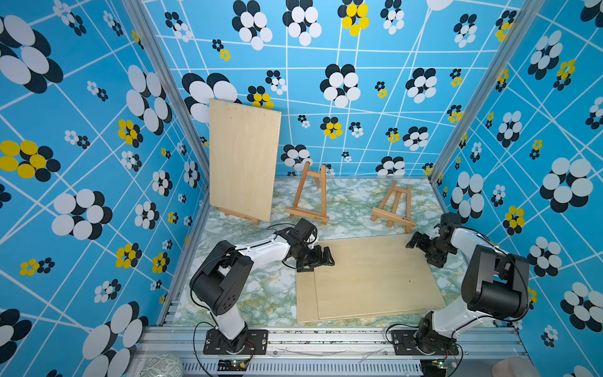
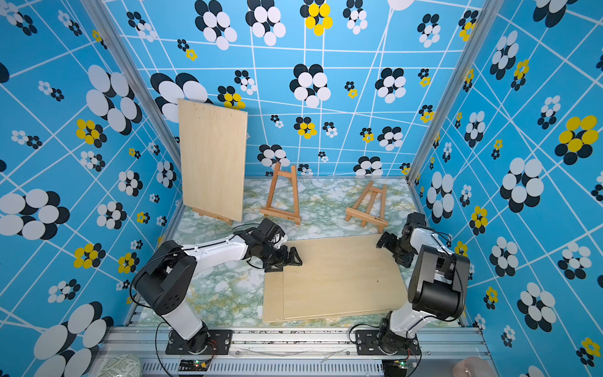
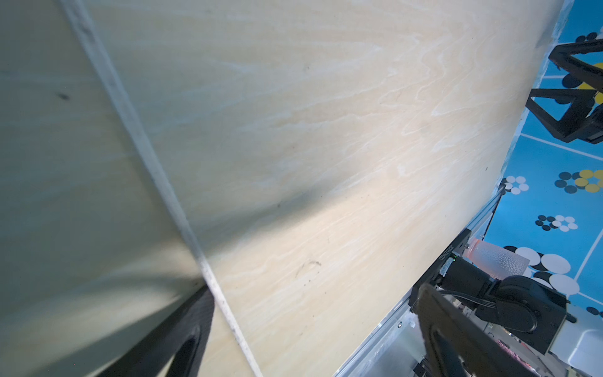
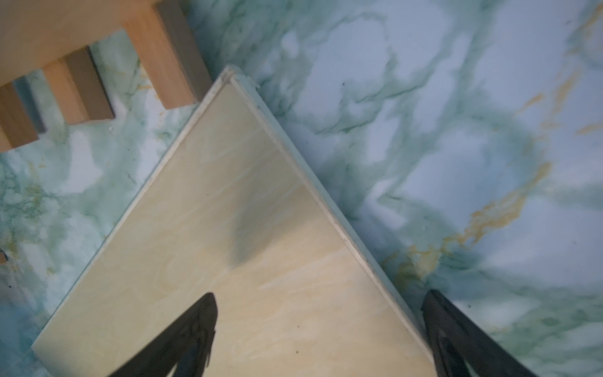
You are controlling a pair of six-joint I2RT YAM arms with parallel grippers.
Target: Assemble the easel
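Note:
Two plywood boards lie stacked flat on the marble table, the upper one (image 1: 370, 276) offset rightward from the lower one (image 1: 306, 301). My left gripper (image 1: 321, 256) is open low over their left part, its fingers straddling the upper board's edge in the left wrist view. My right gripper (image 1: 417, 241) is open at the back right corner; in the right wrist view one finger is at the board's edge (image 4: 333, 220). Another board (image 1: 243, 157) stands on an easel at back left. An empty easel (image 1: 306, 212) stands at back middle, a smaller one (image 1: 393, 216) at back right.
The small easel's wooden legs are close to the flat boards' back right corner. Bare table (image 2: 207, 276) shows left of the boards. Patterned walls enclose the table on the back and sides, and an aluminium rail (image 1: 301, 339) runs along the front.

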